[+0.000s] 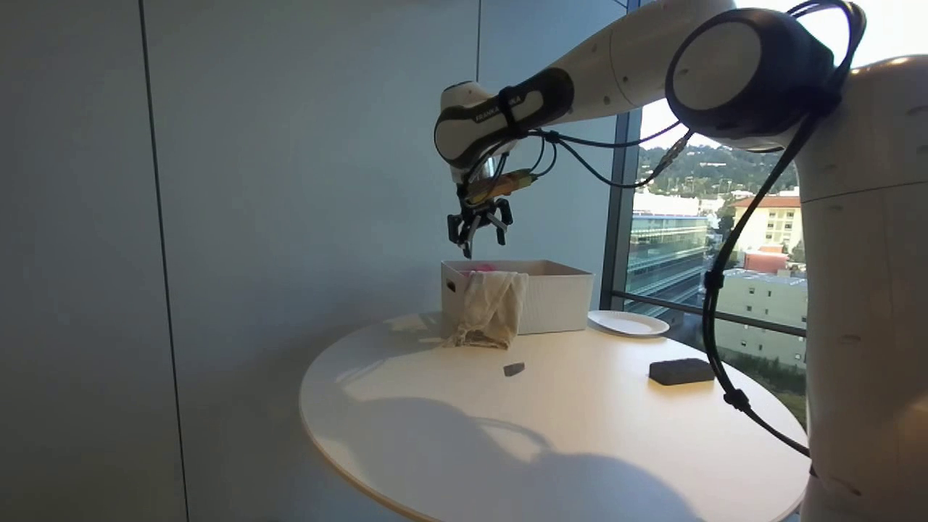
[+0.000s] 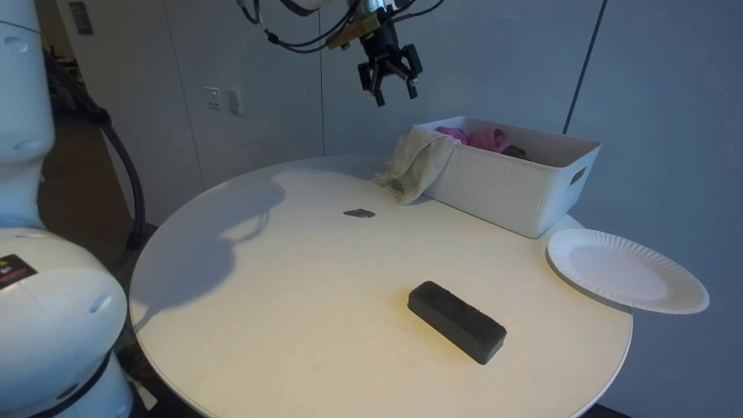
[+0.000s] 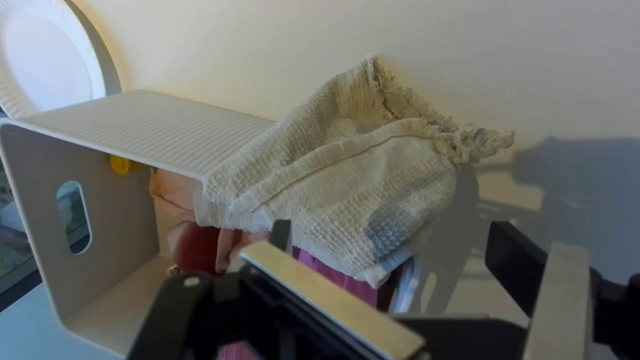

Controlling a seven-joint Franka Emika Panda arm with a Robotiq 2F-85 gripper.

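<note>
A cream cloth (image 1: 493,306) hangs over the rim of the white bin (image 1: 557,304), its frayed lower end close to the tabletop. In the second exterior view the same cloth (image 2: 418,161) drapes down the bin's near left corner, with pink fabric (image 2: 489,139) inside. My gripper (image 2: 397,98) is above that end of the bin, open, clear of everything, with nothing between its fingers. Seen from the wrist, the cloth (image 3: 342,186) lies ahead of my spread fingers. Part of the bin's contents is hidden behind the cloth and my gripper.
A dark eraser-like block (image 2: 457,320) lies on the round table (image 2: 313,299). Towards the table's middle is a small dark grey piece (image 2: 359,213). The white paper plate (image 2: 620,268) overhangs the edge. Most of the front tabletop is bare.
</note>
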